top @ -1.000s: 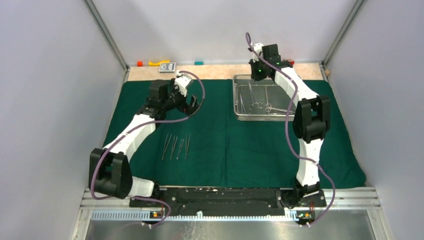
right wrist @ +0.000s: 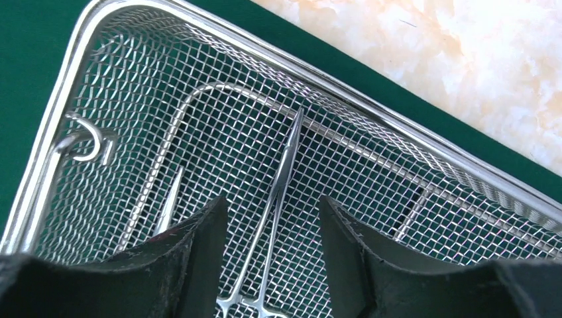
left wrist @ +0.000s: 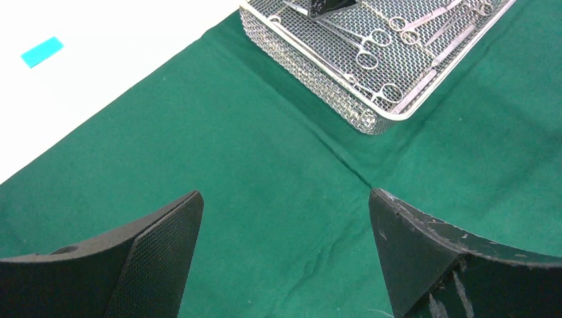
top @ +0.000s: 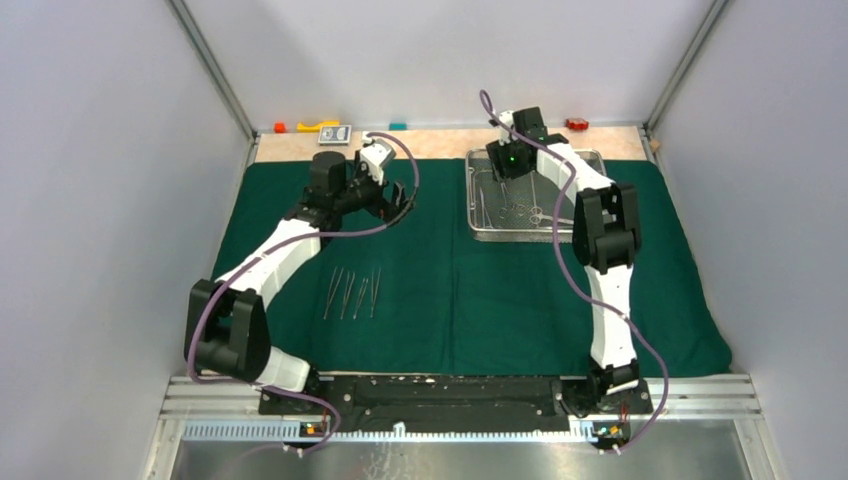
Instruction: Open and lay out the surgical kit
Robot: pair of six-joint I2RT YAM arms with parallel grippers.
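A wire mesh tray (top: 483, 236) stands at the back right on the green cloth, holding several scissor-handled instruments. Over its back left part hovers my right gripper (top: 503, 170), open. Between and ahead of its fingers in the right wrist view, a slim pair of scissors or forceps (right wrist: 283, 173) lies on the mesh, not gripped; its ring handles are cut off below. Another pointed instrument (right wrist: 169, 202) lies to its left. My left gripper (top: 398, 207) hangs open over bare cloth, left of the tray, nothing between its fingers. Several instruments (top: 348, 295) lie in a row at front left.
A small framed device (top: 335, 134), a yellow item (top: 318, 126), a teal block (top: 398, 126) and a red item (top: 576, 124) sit along the back strip. The green cloth (top: 510, 310) is clear in front of the tray.
My right gripper has moved left and forward, from the tray's back rim to over its back left part. The left gripper shifted slightly right and is now nearly still.
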